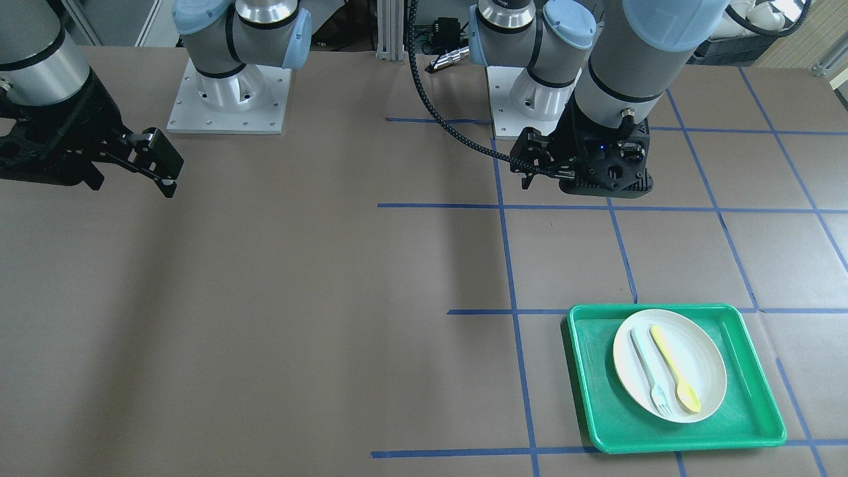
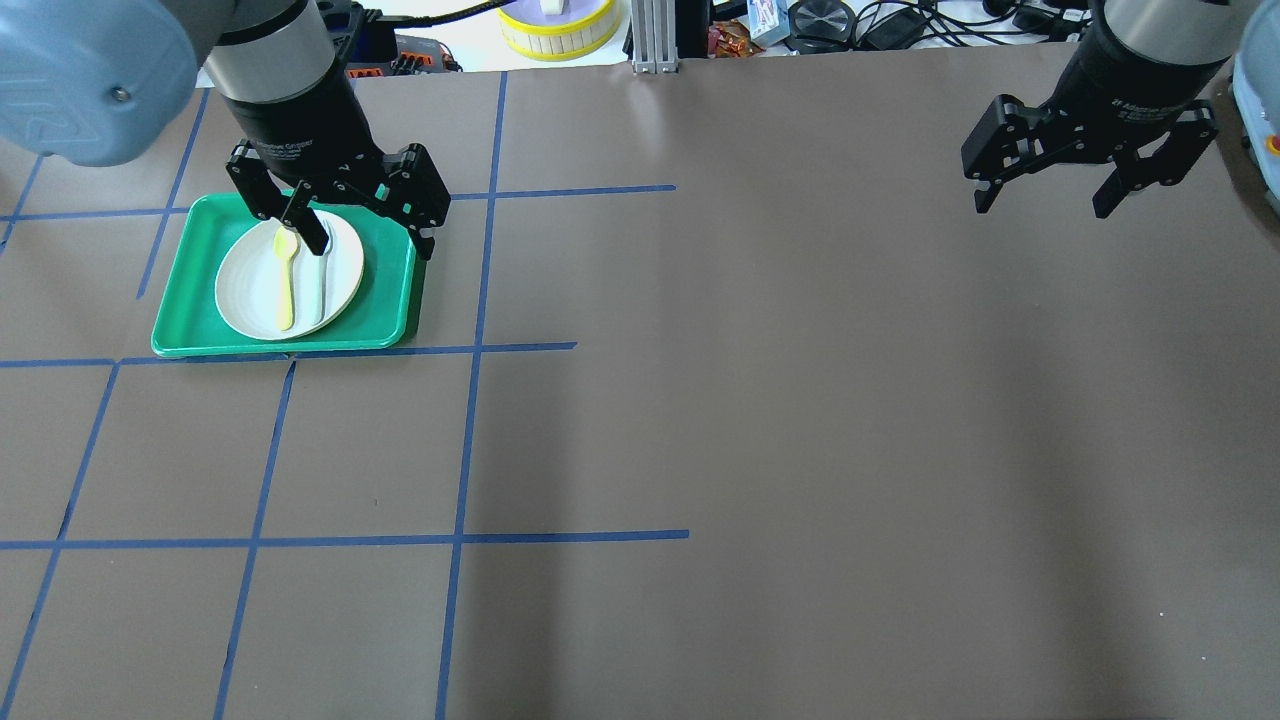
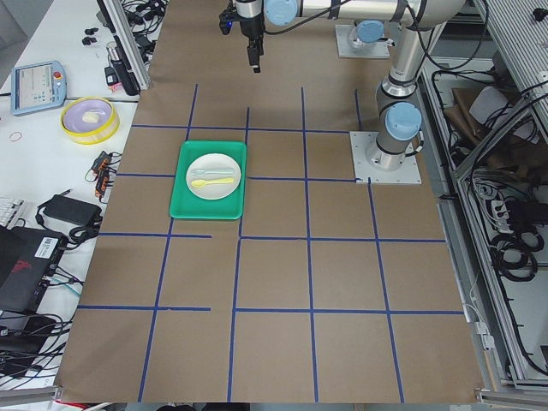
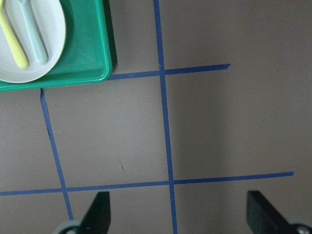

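Note:
A green tray [image 1: 747,405] holds a white plate [image 1: 636,373] with a yellow spoon [image 1: 685,393] and a pale mint fork [image 1: 658,393], both lying lengthwise. In the left wrist view the tray [image 4: 85,58] is at the upper left. My gripper is raised over the table, its fingers wide apart at the bottom edge, open with nothing between them. In the top view it hangs near the tray, hiding part of its far side.
A second arm's gripper [image 2: 1041,180] hangs at the right in the top view. The taped table [image 2: 780,420] is otherwise clear. A yellow round container [image 3: 89,133] and cables sit beyond the table's edge.

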